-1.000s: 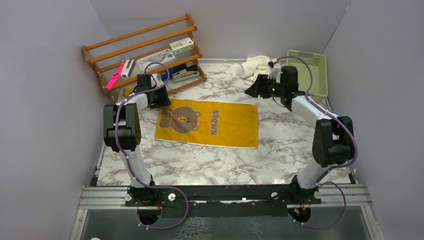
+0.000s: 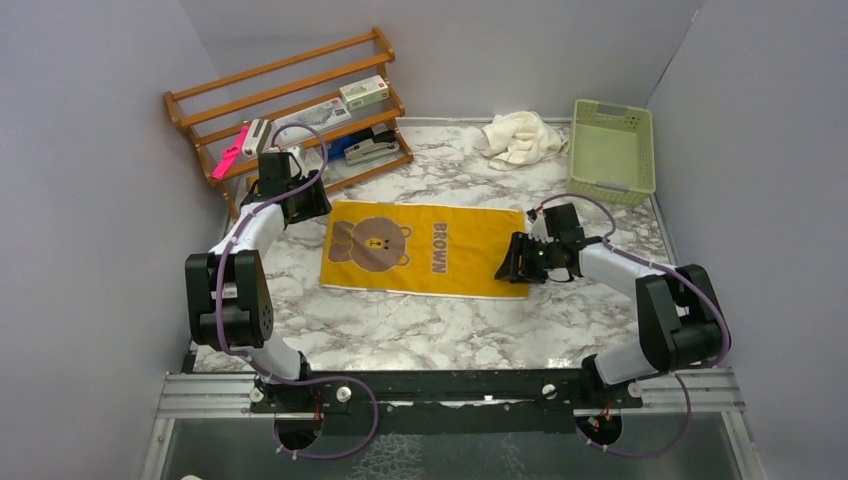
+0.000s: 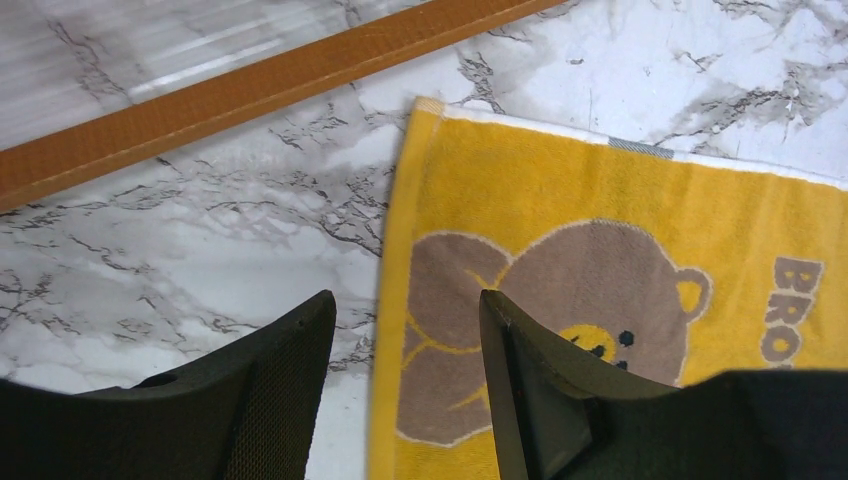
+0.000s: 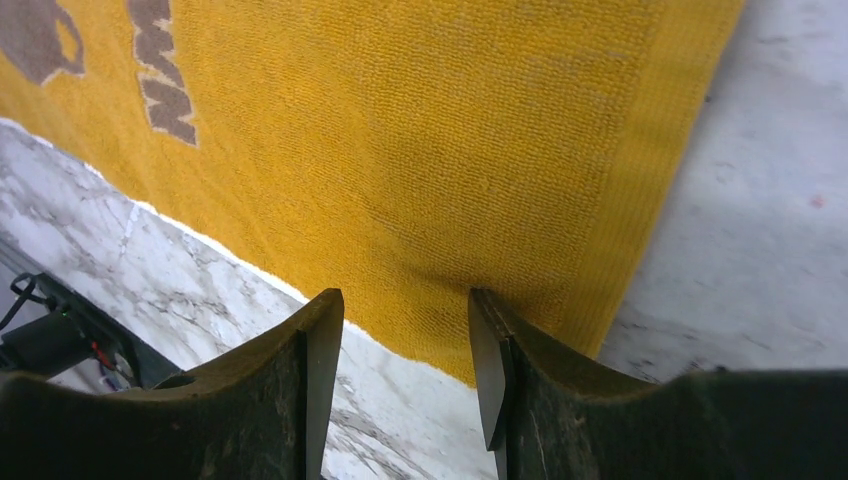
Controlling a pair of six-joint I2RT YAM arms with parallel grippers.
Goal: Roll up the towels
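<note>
A yellow towel (image 2: pixel 470 225) with a brown bear and the word BROWN lies spread flat on the marbled table. Beyond its far left corner, my left gripper (image 2: pixel 322 203) hovers with its fingers apart; in the left wrist view the towel's left edge shows past the gap. Over the towel's right end is my right gripper (image 2: pixel 515 262), low and close to the cloth. Its fingers (image 4: pixel 312 385) stand wide apart in the right wrist view, near the front right corner, and nothing is gripped. Whether they touch the cloth I cannot tell. A crumpled white towel (image 2: pixel 522 139) lies at the back.
The green basket (image 2: pixel 612 150) stands at the back right, empty. A wooden rack (image 2: pixel 280 90) with boxes and a stapler fills the back left, close to my left arm. Bare table (image 2: pixel 420 335) stretches in front of the yellow towel.
My right gripper came down and forward from behind the towel onto its right end. The left arm swung about near the rack.
</note>
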